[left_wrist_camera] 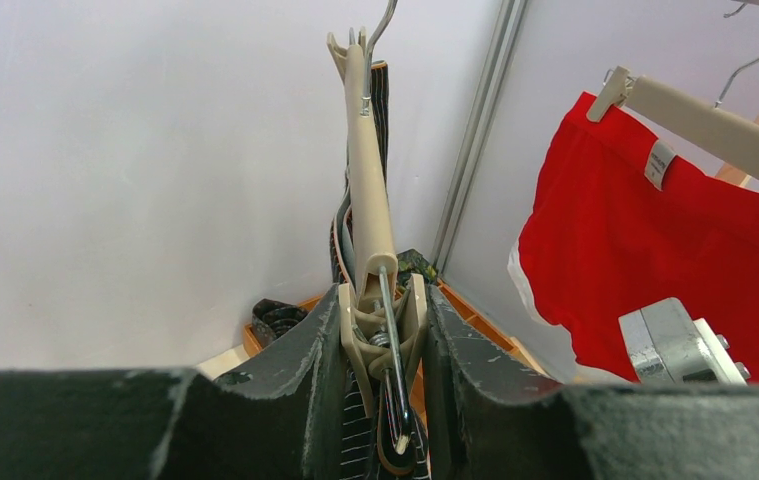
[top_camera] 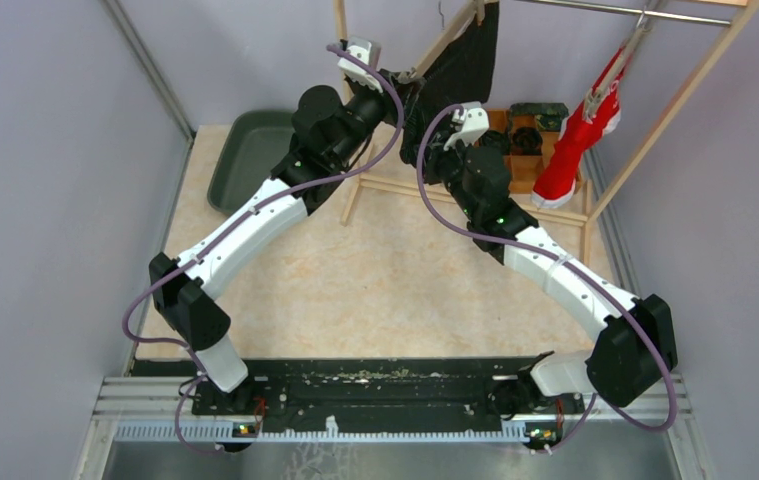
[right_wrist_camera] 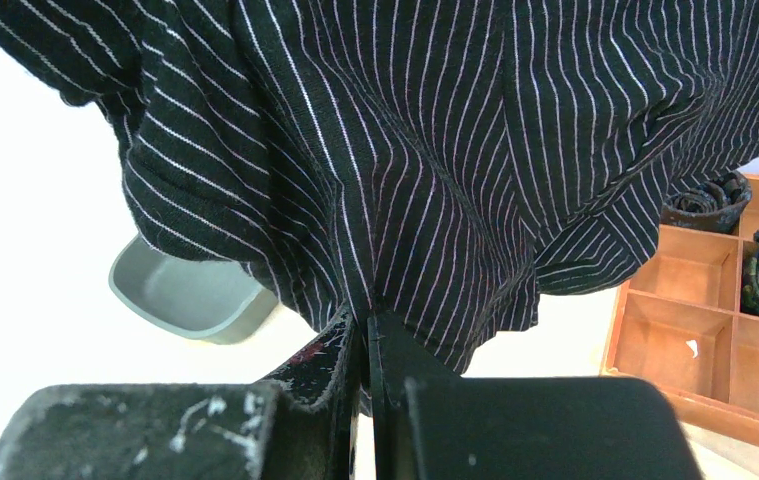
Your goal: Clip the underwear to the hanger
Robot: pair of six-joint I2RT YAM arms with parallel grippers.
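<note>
Black underwear with thin white stripes (right_wrist_camera: 435,180) hangs from a beige clip hanger (left_wrist_camera: 367,190). In the left wrist view, my left gripper has its fingers on either side of the hanger's near clip (left_wrist_camera: 360,350), both touching its handles. Striped cloth shows below that clip; whether the clip bites it is hidden. My right gripper is shut at the lower part of the underwear, where folds run into the fingertips and thin cloth is pinched. From the top, the underwear (top_camera: 465,65) hangs between both arms.
Red underwear (left_wrist_camera: 655,230) hangs from another hanger on the right. Behind stands an orange divided box (right_wrist_camera: 675,330) with rolled garments. A grey-green bin (top_camera: 245,165) sits at the back left. The front of the table (top_camera: 355,300) is bare.
</note>
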